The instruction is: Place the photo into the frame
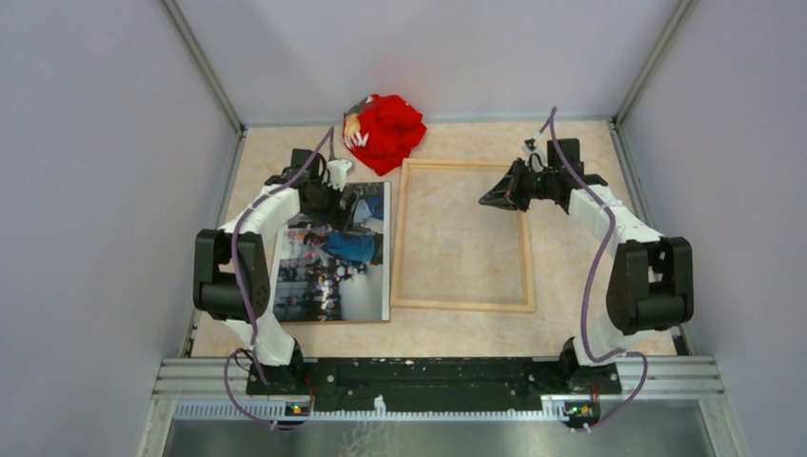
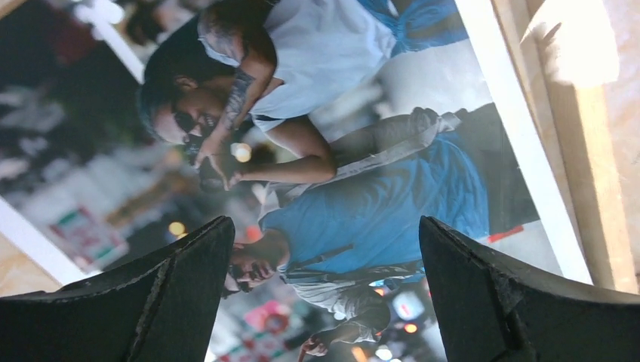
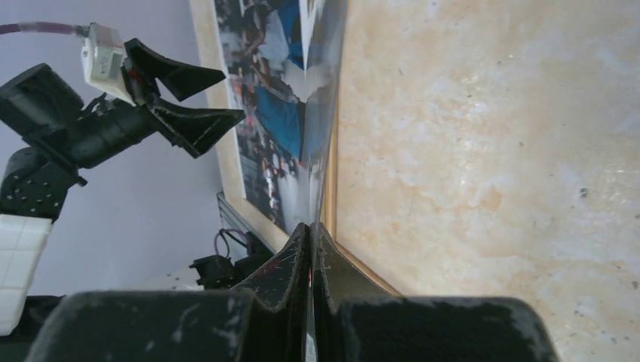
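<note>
The photo (image 1: 333, 276) lies flat at the left of the table, showing people in white and blue. Just right of it lies the empty wooden frame (image 1: 464, 306). My left gripper (image 1: 347, 214) hangs over the photo's upper part, open, its two fingertips above the print in the left wrist view. My right gripper (image 1: 485, 201) is shut over the frame's upper right. In the right wrist view a thin translucent strip runs up from the shut fingertips; I cannot tell whether it is held.
A crumpled red cloth (image 1: 390, 133) lies at the back, above the photo and frame. The table right of the frame and along the front edge is clear. Walls close in the sides and back.
</note>
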